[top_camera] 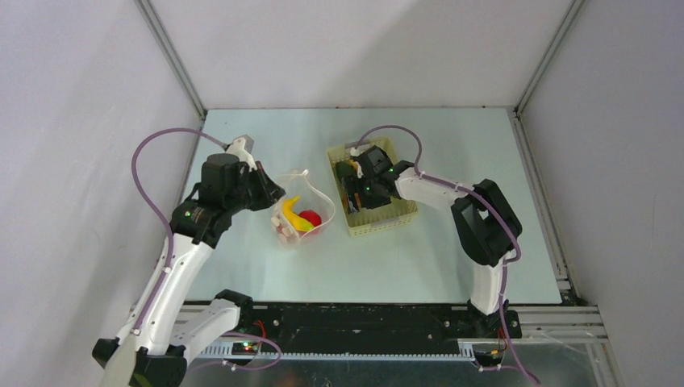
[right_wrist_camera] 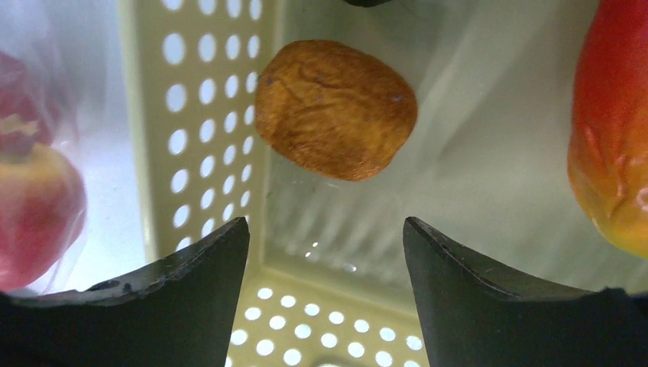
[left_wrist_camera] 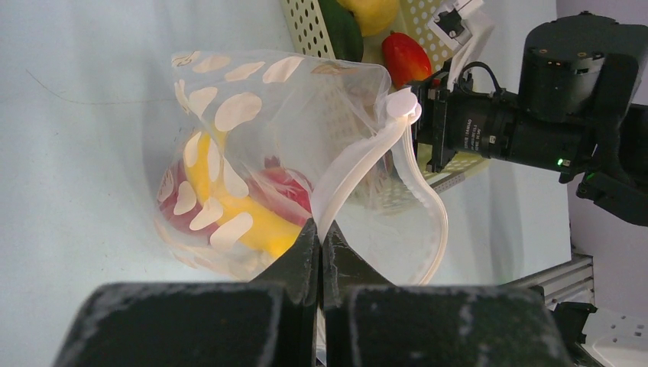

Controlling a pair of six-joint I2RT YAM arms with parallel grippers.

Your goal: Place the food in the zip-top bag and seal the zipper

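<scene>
The clear zip top bag holds a yellow banana and red fruit. My left gripper is shut on the bag's zipper edge, holding it up. My right gripper is part open, low inside the yellow-green basket, fingers either side of bare basket floor. Just beyond them lies a brown, potato-like food; a red-orange pepper lies to their right.
The basket also holds a dark green item and a yellow item. It stands right of the bag. The front and right of the table are clear.
</scene>
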